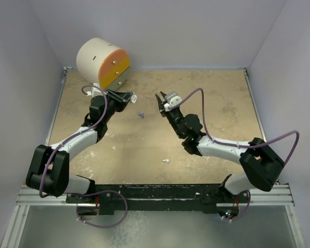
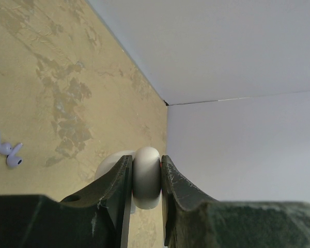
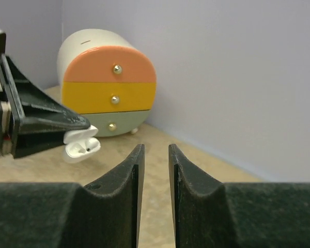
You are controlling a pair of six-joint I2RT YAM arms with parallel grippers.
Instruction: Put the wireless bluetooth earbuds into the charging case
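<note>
The white charging case is held up in my left gripper, which is shut on it; in the right wrist view the case appears with its lid raised. Two small lilac earbuds lie close together on the tabletop below, near the middle in the top view. My right gripper is apart from the case, to its right, its fingertips slightly parted with nothing between them. A small white piece lies on the table toward the front; it is too small to make out.
A rounded toy cabinet with orange, yellow and green drawers stands at the back left. The tabletop is clear at the right, bounded by grey walls.
</note>
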